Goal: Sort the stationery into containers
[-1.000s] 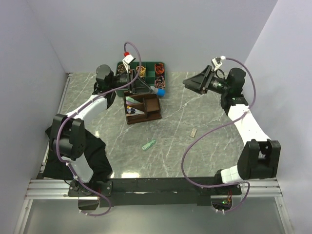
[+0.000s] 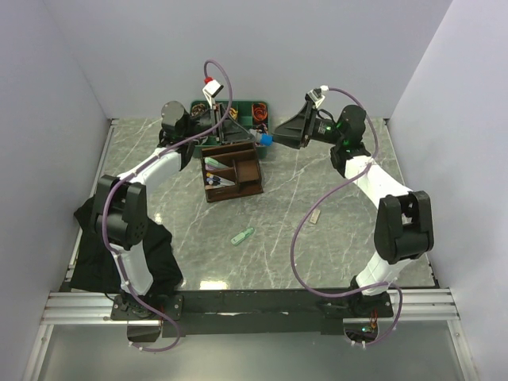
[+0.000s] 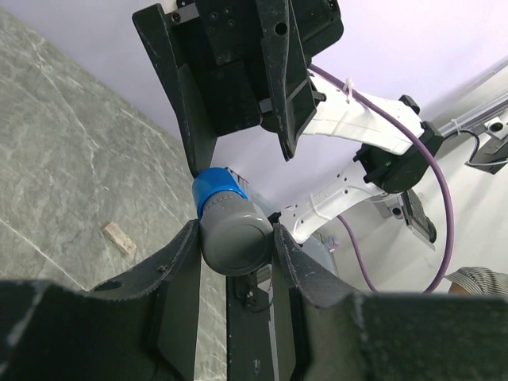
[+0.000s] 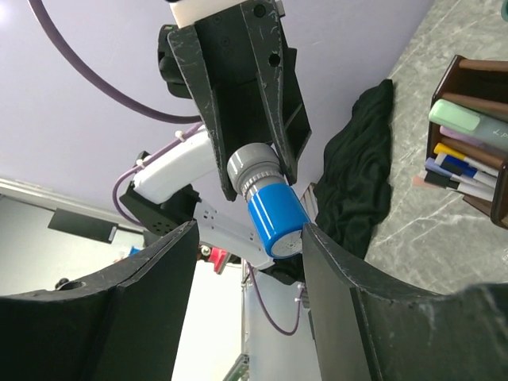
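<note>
A grey cylinder with a blue end (image 3: 238, 234) is held level above the table by my left gripper (image 2: 249, 136), shut on its grey part. The blue end (image 4: 279, 221) points toward my right gripper (image 2: 278, 137). My right gripper stands open, its fingertips (image 4: 311, 230) close to that blue end, which appears nearer one finger than the other; contact cannot be made out. In the top view, a brown wooden organizer (image 2: 232, 196) holds several pens and markers. A green marker (image 2: 243, 236) lies on the table, and a small beige block (image 2: 315, 216) rests farther right.
Behind the organizer stands a green compartment box (image 2: 263, 151) with coiled cables, partly under the left arm. Black cloth (image 2: 163, 266) lies at the left front. Much of the central and right tabletop (image 2: 278, 254) is clear.
The right gripper has moved left, closing the distance to the cylinder's blue end. My left gripper has shifted slightly right and upward in the top view, still carrying the cylinder.
</note>
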